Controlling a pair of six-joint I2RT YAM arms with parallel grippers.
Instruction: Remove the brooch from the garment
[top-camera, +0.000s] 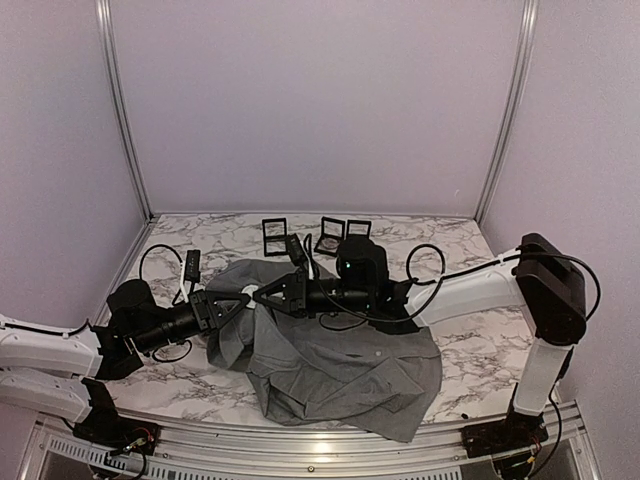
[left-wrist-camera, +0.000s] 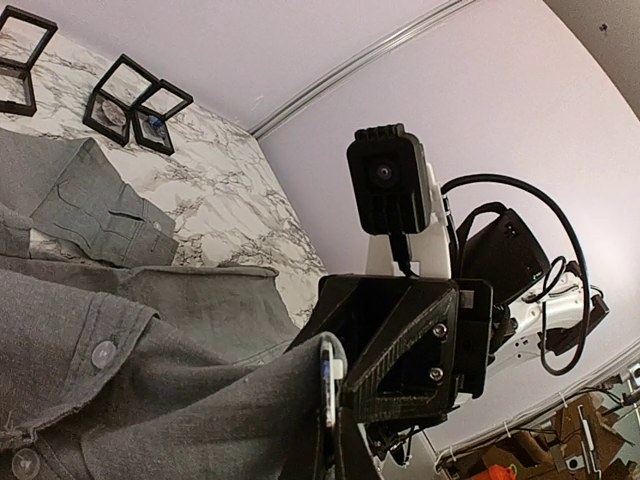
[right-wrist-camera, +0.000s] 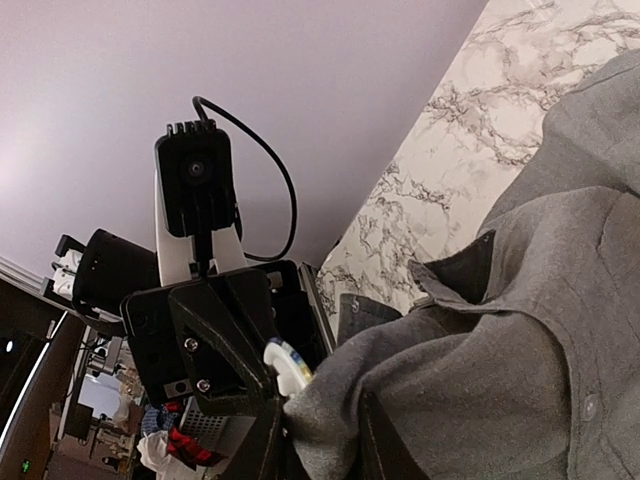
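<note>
A grey garment (top-camera: 340, 370) lies spread on the table, one part of it raised between my two grippers. The brooch is small and white with a blue-marked rim; it appears edge-on in the left wrist view (left-wrist-camera: 328, 385) and against the raised cloth in the right wrist view (right-wrist-camera: 287, 366). My left gripper (top-camera: 246, 296) is shut, its fingertips meeting at the brooch's edge. From the other side my right gripper (top-camera: 258, 297) faces it, fingers part open; in the right wrist view its fingers (right-wrist-camera: 375, 445) stand on either side of a cloth fold. The brooch's fastening is hidden.
Several black-framed display cases (top-camera: 275, 237) stand open at the back of the marbled table (top-camera: 440, 240). Bare tabletop shows to the right of the garment and behind it. The right arm (top-camera: 470, 297) reaches low across the cloth.
</note>
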